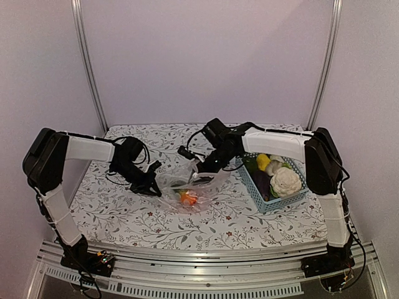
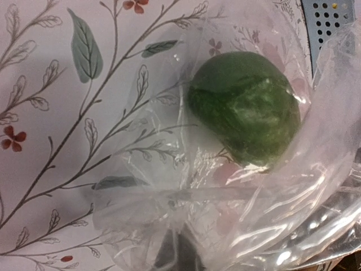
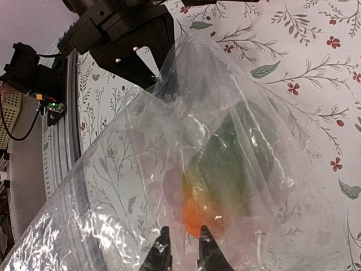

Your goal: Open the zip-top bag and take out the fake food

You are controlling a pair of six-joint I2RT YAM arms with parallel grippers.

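Note:
The clear zip top bag (image 1: 209,189) lies mid-table with fake food inside: an orange piece (image 1: 188,198) and something green (image 3: 223,155) beside it, blurred by the film. A rounded dark green piece (image 2: 245,107) shows through the plastic in the left wrist view. At the bag's left edge, my left gripper (image 1: 156,191) is shut on the film, which gathers at its fingertips. My right gripper has its fingertips apart over the bag, no food between them; whether film lies in the gap is unclear.
A light blue basket (image 1: 279,202) stands to the right, partly under my right forearm. It holds a cauliflower (image 1: 286,182), a purple eggplant (image 1: 262,185) and other produce. The patterned table is clear in front of the bag.

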